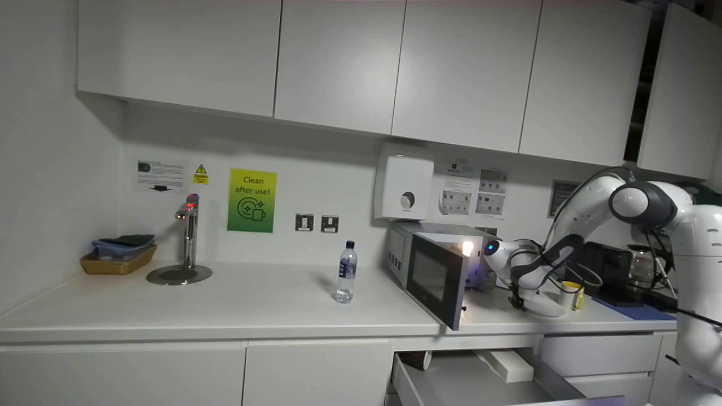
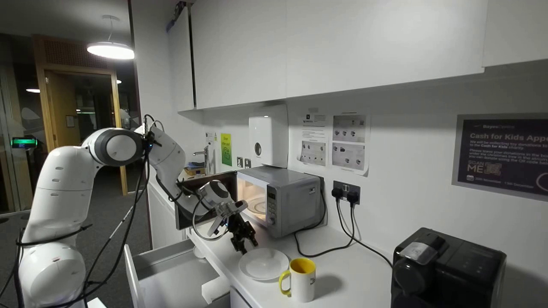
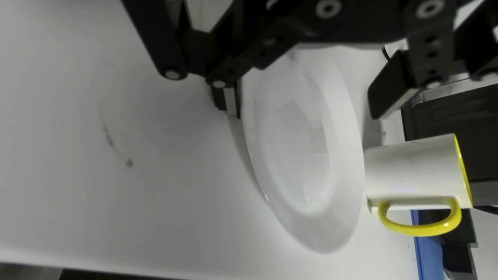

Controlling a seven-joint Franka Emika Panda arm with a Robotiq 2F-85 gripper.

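A white plate lies on the counter to the right of the microwave. My gripper is low at the plate's microwave-side edge, pointing down with its fingers open. In the wrist view, one finger is right beside the plate's rim; whether it touches cannot be told. The other finger is well apart, across the plate in this view, and nothing is gripped. A white mug with a yellow handle and yellow inside stands close by the plate's far side.
The microwave is lit inside, its door swung out over the counter. Below, a drawer is pulled open, with a white box in it. A coffee machine stands beyond the mug. Around the water bottle, the counter is clear.
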